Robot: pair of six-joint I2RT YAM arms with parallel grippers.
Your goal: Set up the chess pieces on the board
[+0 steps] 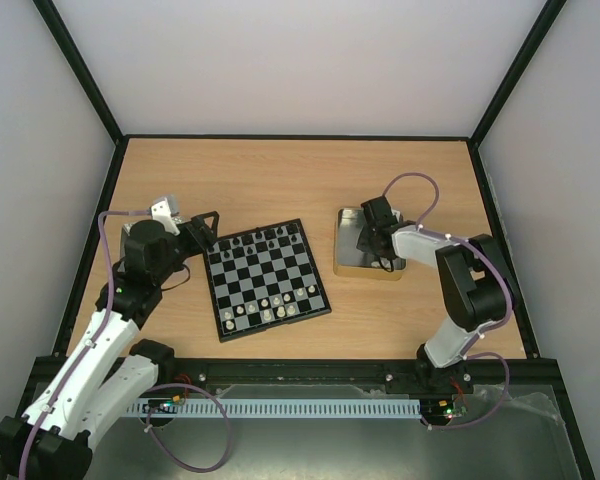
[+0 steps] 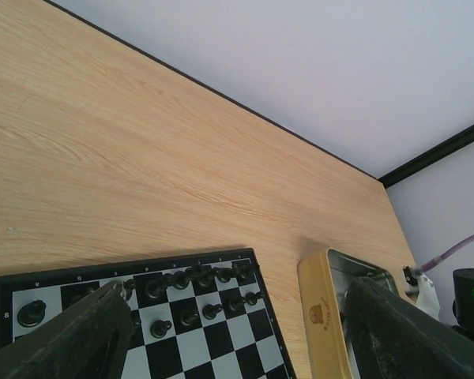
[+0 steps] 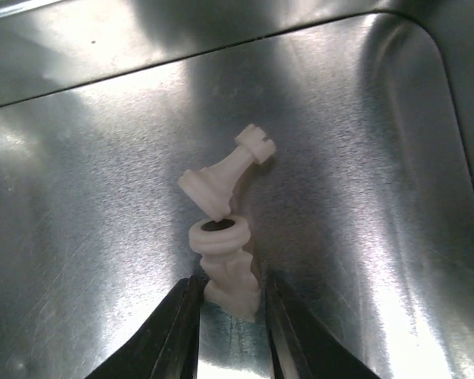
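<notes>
The chessboard [image 1: 267, 277] carries dark pieces along its back rows and white pieces along its front rows. In the right wrist view, two white pieces lie on their sides in the metal-lined box [image 3: 395, 197]: a rook [image 3: 221, 178] and, just below, another piece [image 3: 229, 280], whose type I cannot tell. My right gripper is part open, its fingertips beside the lower piece; whether they touch it is unclear. My left gripper is open above the board's left side.
Wood tabletop [image 1: 300, 170] is clear behind the board and box. A narrow free strip lies between board and box. Walls enclose the back and sides.
</notes>
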